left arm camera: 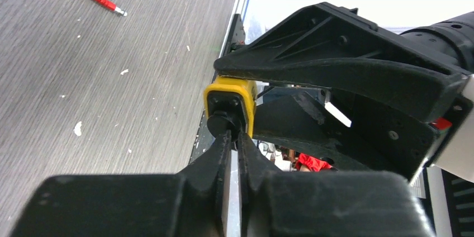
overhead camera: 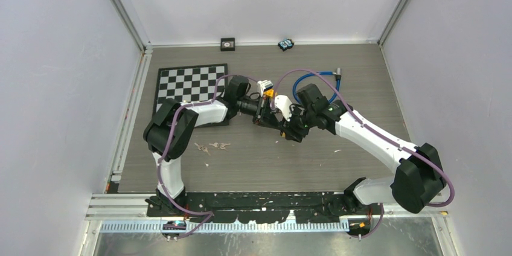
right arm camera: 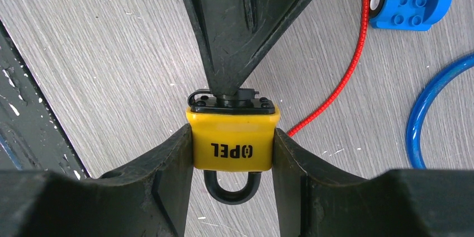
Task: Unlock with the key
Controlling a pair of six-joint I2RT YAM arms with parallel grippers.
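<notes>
A yellow padlock [right arm camera: 232, 142] is clamped between the fingers of my right gripper. Its black shackle [right arm camera: 232, 197] points down in the right wrist view, both legs meeting the body. At the opposite end, a black key head [left arm camera: 223, 122] sits against the lock's dark face; the blade is hidden. My left gripper has its fingertips at this key head, a narrow gap showing between the fingers. Whether they pinch the key is unclear. From above, the two grippers meet near the table's middle and cover most of the lock.
Loose keys [overhead camera: 219, 145] lie left of centre, near a checkered board [overhead camera: 190, 87]. Behind the right arm is a blue cable loop [overhead camera: 299, 81]. A red cord [right arm camera: 341, 83] and a blue toy car [right arm camera: 411, 2] lie on the table. The front right is clear.
</notes>
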